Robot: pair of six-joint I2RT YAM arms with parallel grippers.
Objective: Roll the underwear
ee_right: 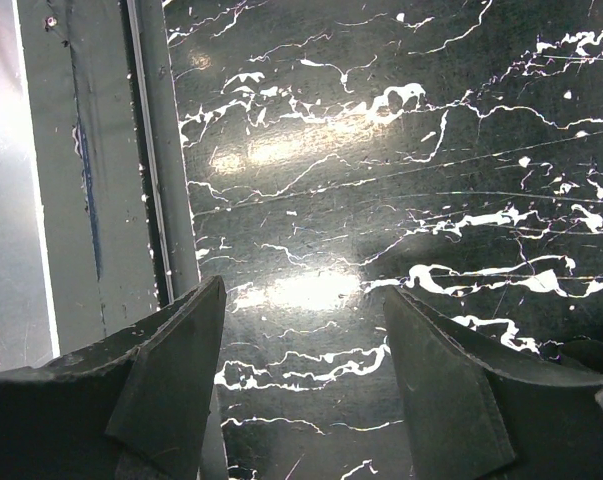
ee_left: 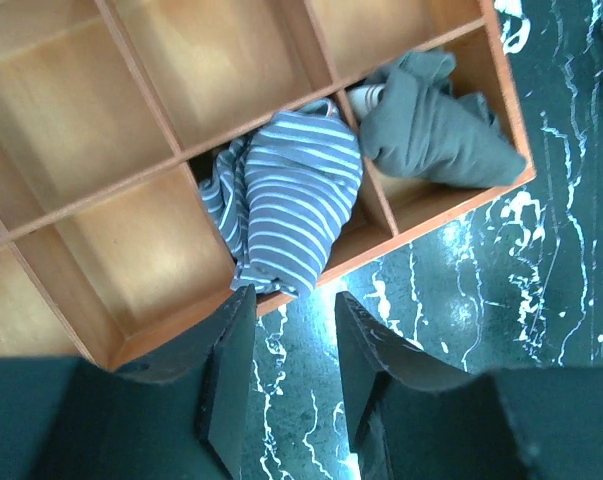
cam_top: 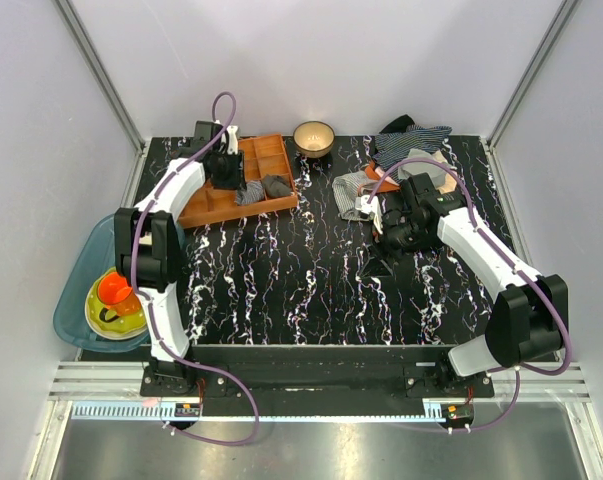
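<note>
A wooden divided box [cam_top: 206, 206] stands at the back left. In it a blue striped rolled underwear [ee_left: 296, 190] fills one compartment and a dark grey one [ee_left: 431, 140] the compartment beside it. My left gripper is above the box's near rim, at the striped roll's lower end, its fingers apart with nothing seen between them. My right gripper hangs open over bare marble near the table's front edge. Loose cloths [cam_top: 411, 145], striped and plain, lie in a pile at the back right.
A tan bowl [cam_top: 313, 132] sits at the back middle. A blue tub [cam_top: 81, 290] with an orange cup and green plates stands at the left. The centre of the black marble table is clear.
</note>
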